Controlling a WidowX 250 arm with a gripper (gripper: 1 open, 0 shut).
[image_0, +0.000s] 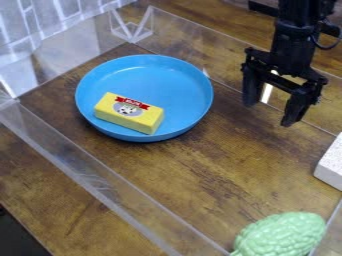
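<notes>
My black gripper hangs over the wooden surface at the upper right, its fingers apart with nothing visible between them. To its left sits a blue plate holding a yellow box with a red-and-white label, on the plate's lower left part.
A green bumpy object lies at the bottom right and a white block at the right edge. Clear plastic walls border the wooden surface, whose middle is free.
</notes>
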